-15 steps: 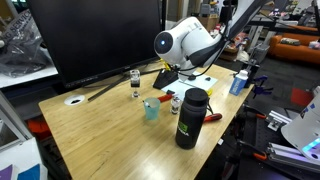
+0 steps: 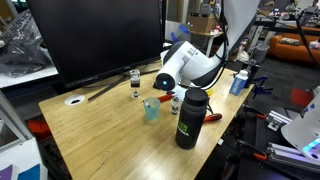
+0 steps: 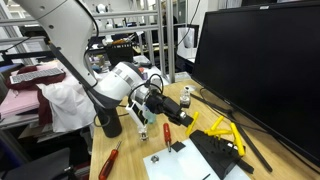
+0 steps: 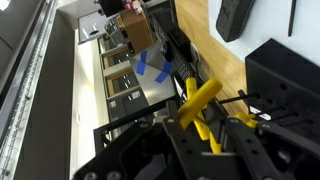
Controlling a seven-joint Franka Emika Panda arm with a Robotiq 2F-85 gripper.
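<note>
My gripper looks nearly closed in the wrist view, with a yellow piece point(image 4: 203, 103) right at its fingers. It appears shut on that piece, though dark parts crowd the tips and hide the contact. In the second exterior view, the black gripper point(image 3: 172, 107) is above the table, close beside the yellow object point(image 3: 222, 128). From the first exterior view, the white arm point(image 2: 190, 65) reaches down over the far part of the table, and its fingertips are hard to make out.
A black cylinder point(image 2: 191, 122), a light-blue cup point(image 2: 152, 109) and a small white bottle point(image 2: 135, 83) stand on the table. A red-handled screwdriver point(image 3: 108, 165) lies near the front. A large black monitor point(image 3: 255, 70) borders the back. The wooden left side is clear.
The arm has swung lower and nearer the camera, its white wrist now covering much of the white sheet. The standing objects have stayed in place.
</note>
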